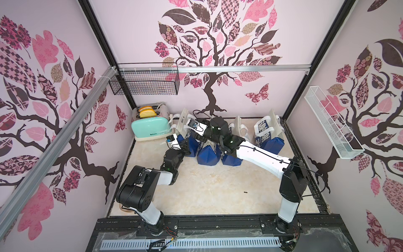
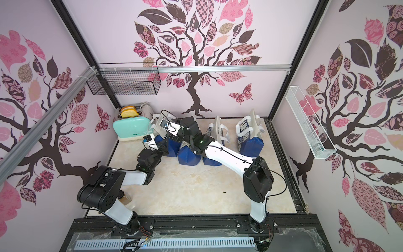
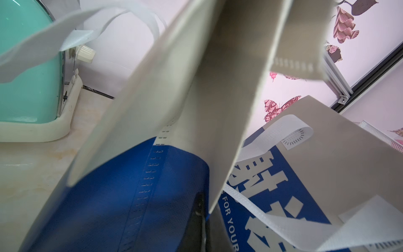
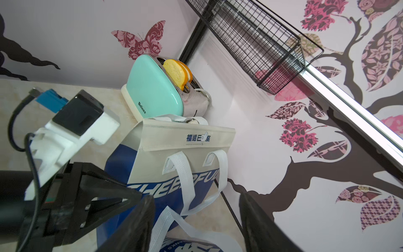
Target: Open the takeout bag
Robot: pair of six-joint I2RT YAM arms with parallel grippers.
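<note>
Several blue and beige takeout bags stand along the back, one at the right (image 1: 270, 142). The leftmost bag (image 4: 176, 134) has its beige top with white handles upright, facing the right wrist camera. My left gripper is shut against this bag's side, under a beige flap; whether fabric lies between its fingers is hidden. My right gripper stands part open above and near that bag, nothing visible between its blurred fingers.
A mint toaster (image 1: 149, 128) with yellow slices stands left of the bags. A black wire basket (image 1: 142, 82) hangs above it, a white one (image 1: 333, 121) on the right wall. The front worktop is clear but for a small brown box at the left, by my left arm, and a small black piece right of centre.
</note>
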